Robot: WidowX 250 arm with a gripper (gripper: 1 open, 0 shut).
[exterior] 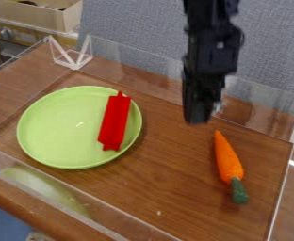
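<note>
An orange toy carrot with a green top lies on the wooden table at the right. My dark gripper hangs above the table, behind and to the left of the carrot and apart from it. It is blurred, so whether it is open or shut is unclear. A green plate sits at the left with a red oblong object on it.
A clear barrier runs along the table's back edge, with a white bracket at the back left. A pale translucent shape lies at the near left. The front middle of the table is clear.
</note>
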